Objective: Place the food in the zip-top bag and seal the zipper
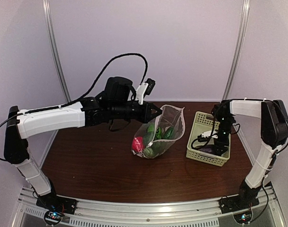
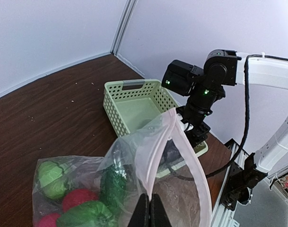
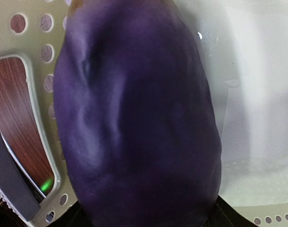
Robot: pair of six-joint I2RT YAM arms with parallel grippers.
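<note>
Down in the basket, my right gripper is shut on the purple eggplant (image 3: 137, 113), with a finger at each side of its thick end. From above, only part of the eggplant (image 1: 207, 149) shows beneath the gripper. My left gripper is shut on the rim of the clear zip top bag (image 2: 153, 156), whose mouth gapes to the right. Inside the bag (image 1: 156, 147) lie a red item (image 1: 138, 144), a green round item (image 2: 52, 179) and other green vegetables. Bag film blurs their shapes.
The pale green basket (image 1: 193, 152) stands right of the bag, its perforated walls rising around my right gripper. Bare brown table (image 1: 111, 175) lies in front of and left of the bag. Side walls close in the workspace.
</note>
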